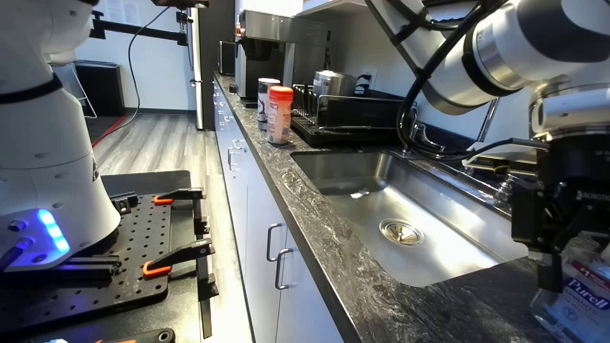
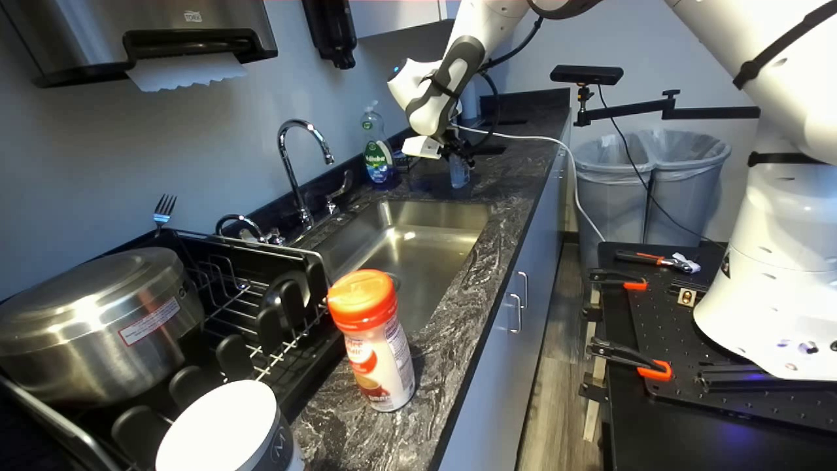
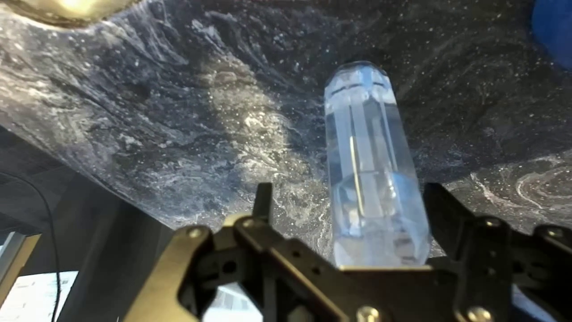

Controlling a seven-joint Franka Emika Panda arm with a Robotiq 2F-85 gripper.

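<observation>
A clear Purell sanitizer bottle (image 1: 586, 306) stands on the dark counter past the near end of the sink, cut off by the frame corner. In the wrist view the transparent bottle (image 3: 370, 155) reaches between the fingers of my gripper. A gap shows on the bottle's left side; the right finger (image 3: 442, 206) is close against it, and contact is unclear. My gripper (image 1: 574, 266) points down over the bottle with its fingers part open. From the far side, the arm partly covers the bottle (image 2: 460, 173).
The steel sink (image 1: 480, 228) lies beside the gripper. A Palmolive bottle (image 2: 378, 153) and the faucet (image 2: 291, 161) stand along the wall. Farther off are a red-lidded creamer (image 2: 373, 341) and a dish rack (image 1: 366, 117). A cable (image 2: 541, 139) hangs from the arm.
</observation>
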